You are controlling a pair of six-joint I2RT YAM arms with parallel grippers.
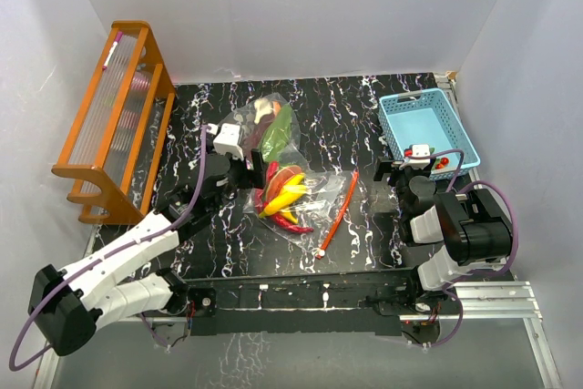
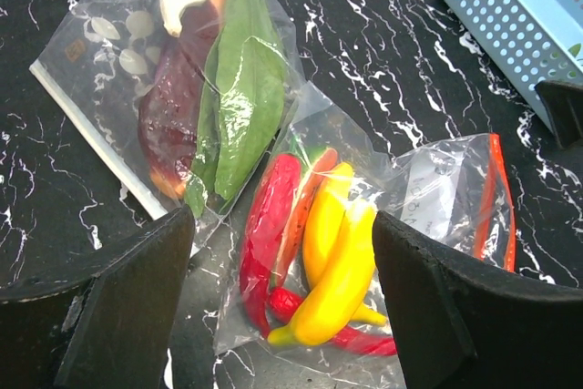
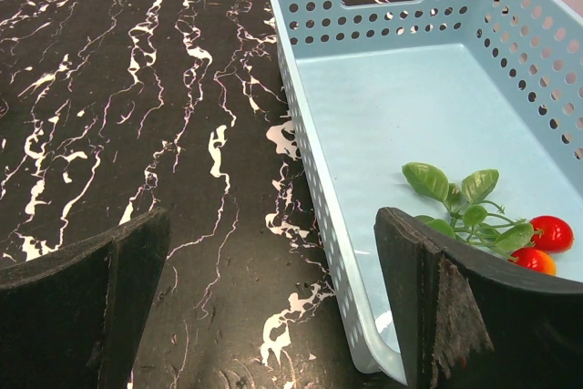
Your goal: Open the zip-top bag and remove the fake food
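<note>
A zip top bag [image 2: 428, 189] with an orange-red strip lies mid-table, holding red peppers [image 2: 269, 216] and yellow pieces [image 2: 337, 280] like bananas or peppers. Behind it is a second bag [image 2: 100, 70] with green leaves [image 2: 237, 88], a dark red piece and a pale one. My left gripper [image 1: 246, 168] hangs above the bags' left side, its fingers apart with nothing visible between them. My right gripper [image 1: 393, 168] stands open at the near left corner of the blue basket, empty.
The blue basket [image 3: 310, 152] at the right holds leaves and small red fruits. A wooden rack [image 1: 118, 116] stands at the far left. Bare marble table shows between the bags and the basket.
</note>
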